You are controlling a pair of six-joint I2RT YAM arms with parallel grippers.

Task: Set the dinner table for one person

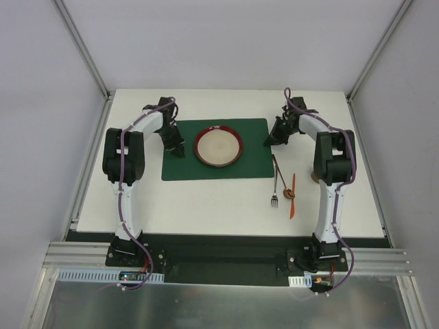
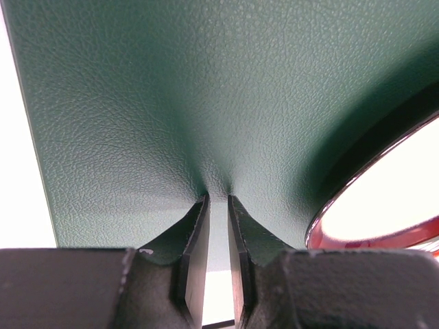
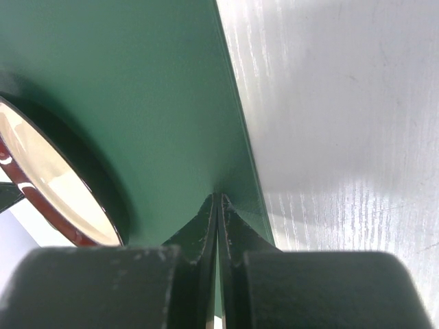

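Observation:
A green placemat [image 1: 256, 164] lies on the white table, a red-rimmed cream plate [image 1: 218, 145] at its middle. My left gripper is low over the mat's left part, left of the plate; its fingertips stand slightly apart, with nothing visible between them. My right gripper is shut, low at the mat's right edge, right of the plate. Below the mat's right corner lie a fork [image 1: 274, 200], a spoon-like utensil [image 1: 288, 192] with a brown bowl and an orange-handled knife [image 1: 293, 204].
A brown round item [image 1: 315, 177] sits partly hidden by the right arm. The table [image 1: 206, 205] is otherwise clear in front of the mat and behind it.

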